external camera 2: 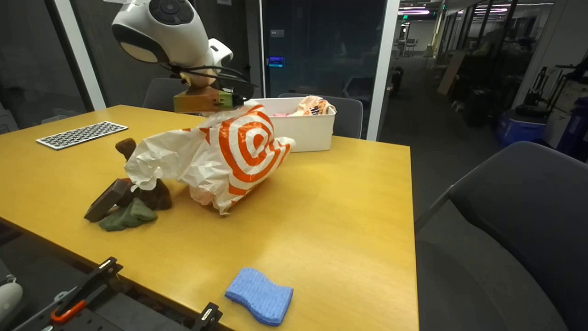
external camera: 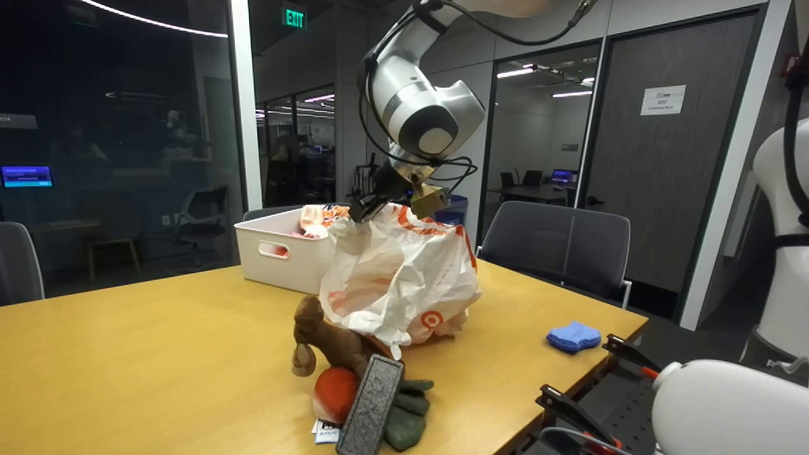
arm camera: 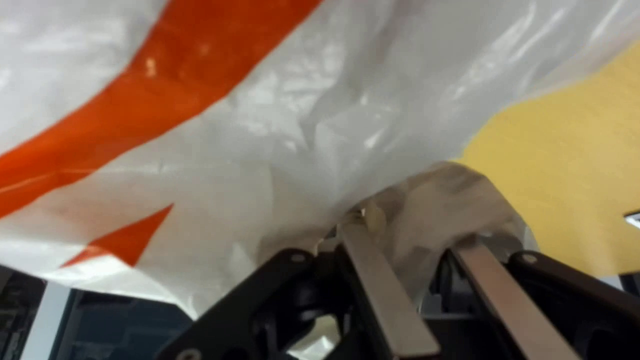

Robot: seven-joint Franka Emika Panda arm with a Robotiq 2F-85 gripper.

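Note:
A crumpled white plastic bag point(external camera: 413, 280) with red target rings stands on the table in front of the white bin. In exterior view 2 the bag point(external camera 2: 242, 149) leans, one flap hanging toward the brown toy. My gripper point(external camera: 371, 203) is at the bag's upper edge, tilted downward. In the wrist view the gripper has its two fingers point(arm camera: 390, 294) apart, with bag plastic point(arm camera: 432, 210) around and between their tips. Whether the plastic is pinched cannot be told. The bag's contents are hidden.
Close by lie a brown plush toy point(external camera: 330, 333), a red-and-white ball point(external camera: 335, 394), a grey block point(external camera: 371, 406) and a green item point(external camera: 409, 417). Behind is a white bin point(external camera: 277, 254) holding cloth. A blue sponge point(external camera 2: 260, 295) and keyboard point(external camera 2: 82, 135) lie apart. The table's left is clear.

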